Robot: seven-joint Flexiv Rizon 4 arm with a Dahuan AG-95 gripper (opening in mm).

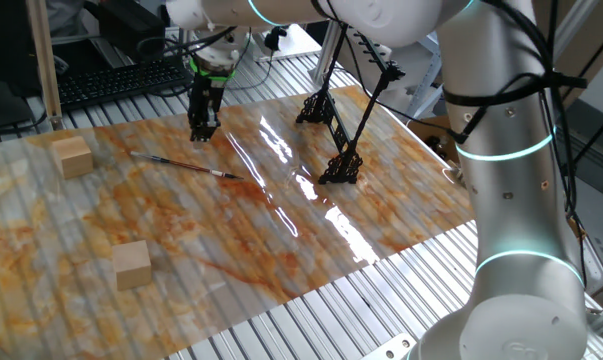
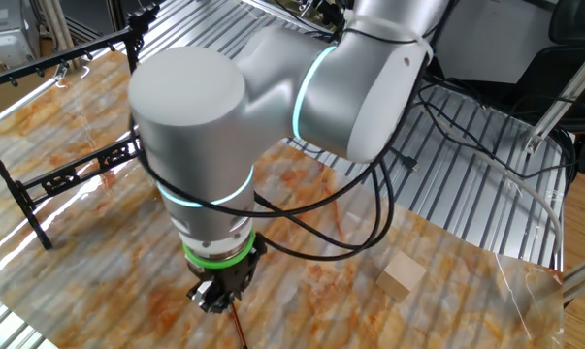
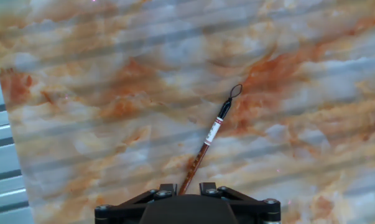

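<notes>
A slim brown writing brush (image 1: 188, 165) lies on the marbled sheet, with a white label and a black end. In the wrist view the brush (image 3: 203, 149) runs diagonally, a thin hanging loop at its far end, its lower part passing out of sight behind my gripper. My fingertips stand apart with only a narrow gap and nothing held. In exterior view 1 the gripper (image 1: 203, 136) hangs above the sheet, just behind the brush. Exterior view 2 shows part of the brush (image 2: 239, 328) below the gripper (image 2: 219, 296). A black rack (image 1: 339, 130) stands to the right.
Two wooden blocks, one at the back left (image 1: 73, 157) and one nearer the front (image 1: 132, 265), rest on the marbled sheet (image 1: 221, 230). A keyboard (image 1: 121, 82) lies behind. Open sheet surrounds the brush; loose cables hang along my arm.
</notes>
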